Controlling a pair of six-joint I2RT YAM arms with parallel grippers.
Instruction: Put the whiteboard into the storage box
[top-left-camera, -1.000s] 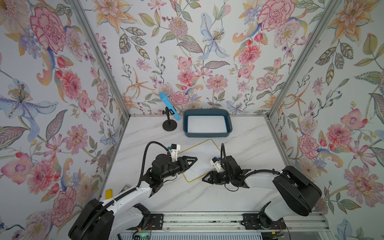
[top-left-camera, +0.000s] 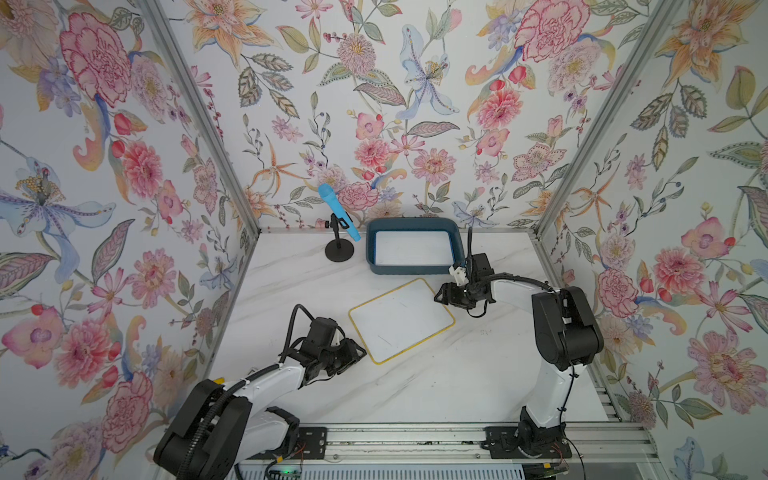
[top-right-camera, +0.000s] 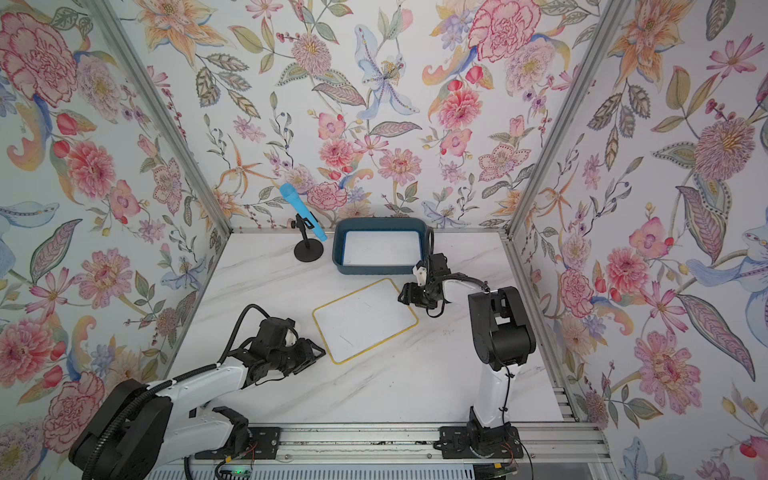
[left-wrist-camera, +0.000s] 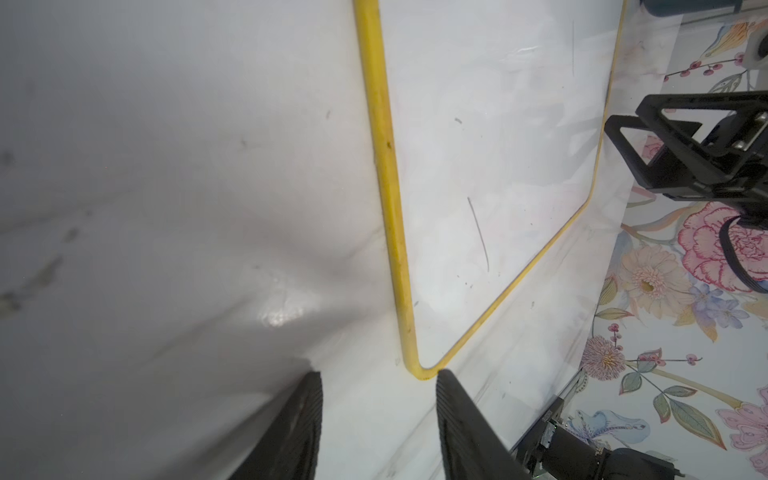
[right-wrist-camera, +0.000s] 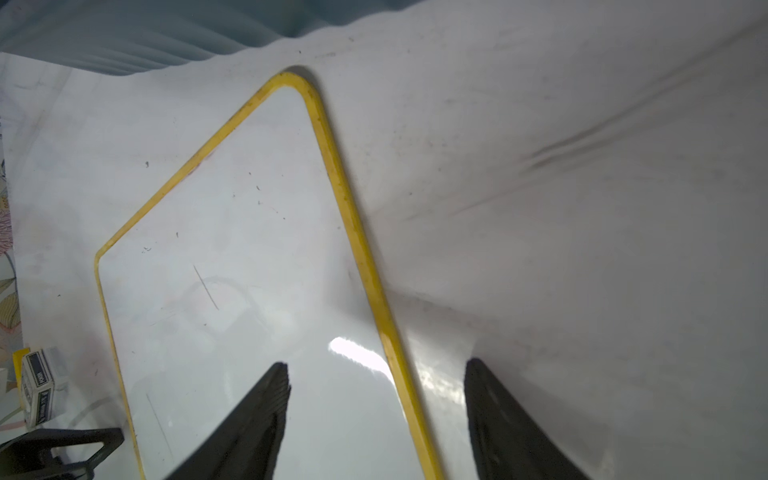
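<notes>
The whiteboard (top-left-camera: 400, 320), white with a yellow edge, lies flat on the table below the storage box (top-left-camera: 414, 269), a grey-blue open bin with a white bottom. My left gripper is low at the board's near-left corner, open with nothing between its fingers. My right gripper is low over the board's right edge, also open and empty; the yellow rim shows between its fingertips in the right wrist view.
A blue microphone (top-left-camera: 338, 209) on a black stand (top-left-camera: 339, 251) stands left of the box at the back. The table (top-left-camera: 512, 360) is clear on the right side of the board, but small items lie to its left. Floral walls enclose it.
My right gripper has moved back and to the right, to the board's right end. My left gripper has moved down toward the near-left corner. The board has not visibly moved.
</notes>
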